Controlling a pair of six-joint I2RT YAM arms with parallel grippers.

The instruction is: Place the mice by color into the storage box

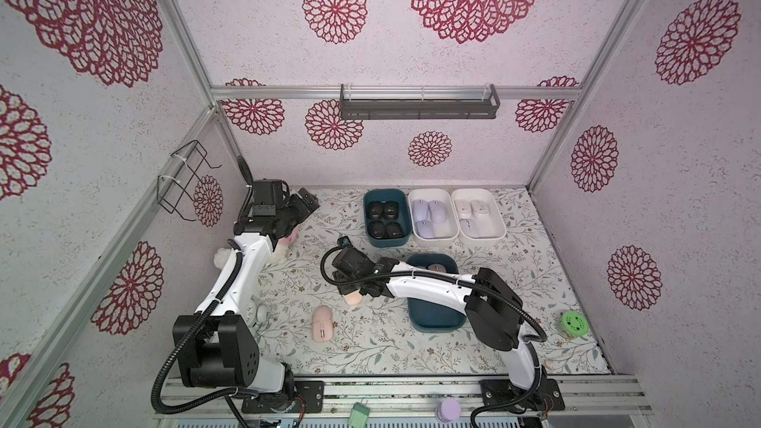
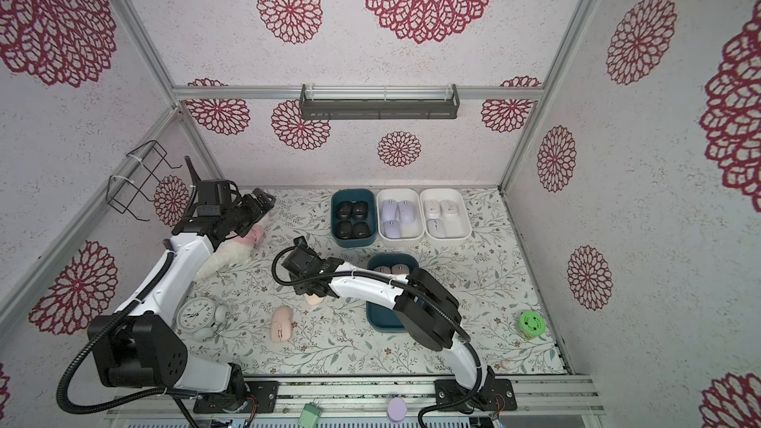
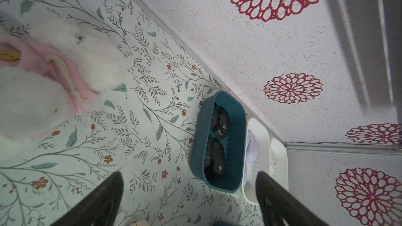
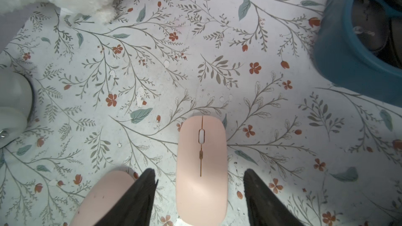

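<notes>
My right gripper is part open over a pink mouse [image 4: 201,154], its fingers either side of it without visible contact. A second pink mouse [image 1: 322,323] lies toward the front left. My left gripper stands open high over the back left. At the back, a teal box [image 1: 366,222] holds black mice, a white box [image 1: 449,233] holds lilac mice, and another white box [image 1: 498,222] holds white mice and a lilac-looking one. A front teal box [image 1: 432,317] holds pink-looking mice, partly hidden by my right arm.
A white-and-pink plush toy [image 3: 75,58] lies at the back left, with a silver clock [image 2: 198,315] in front of it. A green round object [image 1: 573,322] sits at the front right. The table's right side is mostly clear.
</notes>
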